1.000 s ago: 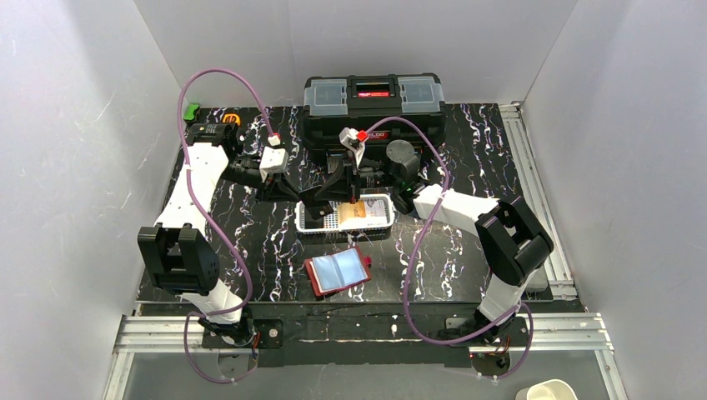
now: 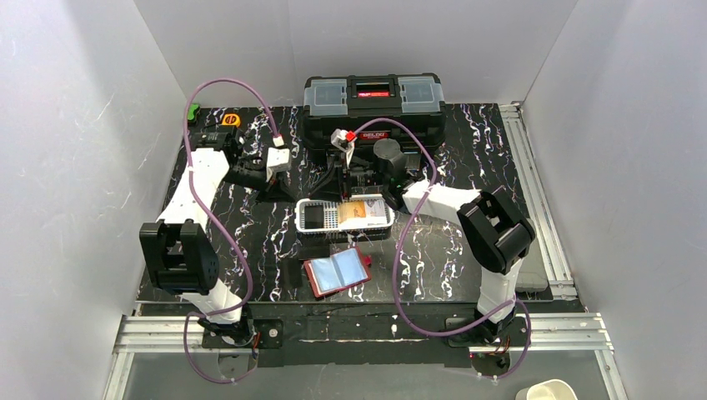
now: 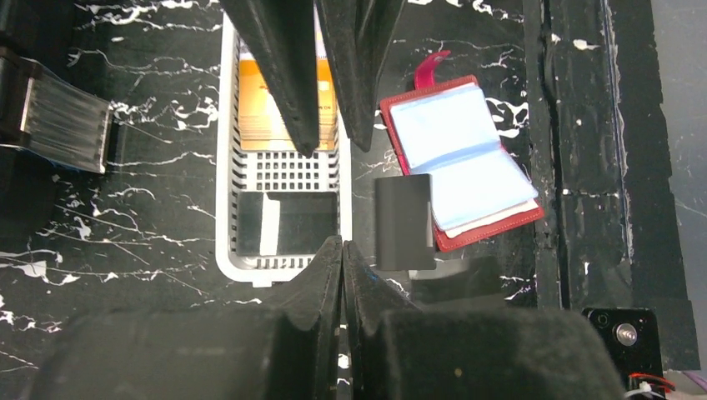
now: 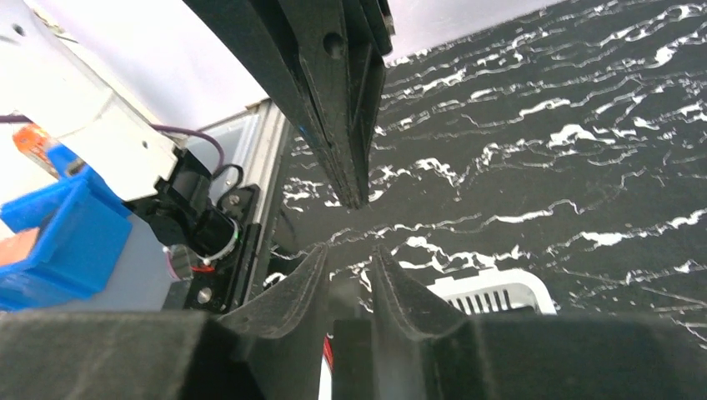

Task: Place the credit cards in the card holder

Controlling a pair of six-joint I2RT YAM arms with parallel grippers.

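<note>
A black card (image 3: 404, 222) is loose in front of the basket, clear of both grippers; in the top view this card (image 2: 314, 248) is just above the holder's left corner. I cannot tell whether it rests on the table. The red card holder (image 2: 338, 272) lies spread out, its pale clear sleeves upward. In the white basket (image 2: 392, 218) are another black card (image 3: 308, 225) and orange cards (image 3: 260, 125). My right gripper is part open over the basket, its fingers apart and empty. To its left, my left gripper is shut, nothing between its tips.
A dark patch (image 3: 457, 285), perhaps a shadow, lies on the table by the loose card. The black toolbox (image 2: 373, 117) stands behind the basket. Open tabletop (image 2: 425, 262) spreads right of the holder.
A black card that was between the two grippers above the basket is now loose, nearer the front. The right gripper has moved slightly left; the left arm has barely shifted.
</note>
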